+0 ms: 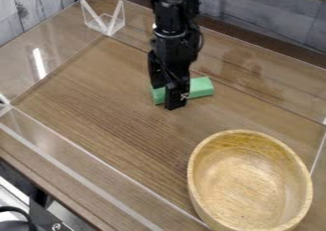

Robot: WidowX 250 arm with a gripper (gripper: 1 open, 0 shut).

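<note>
The black arm reaches down from the top centre to my gripper [171,95], whose fingers are low over a green block [197,86] on the wooden table [102,130]. The block extends out to the right behind the fingers, and its left part is partly hidden by them. Whether the fingers touch or grasp it I cannot tell.
A large tan bowl [249,178] occupies the lower right. A clear plastic holder [105,15] stands at the upper left. The table's left is clear.
</note>
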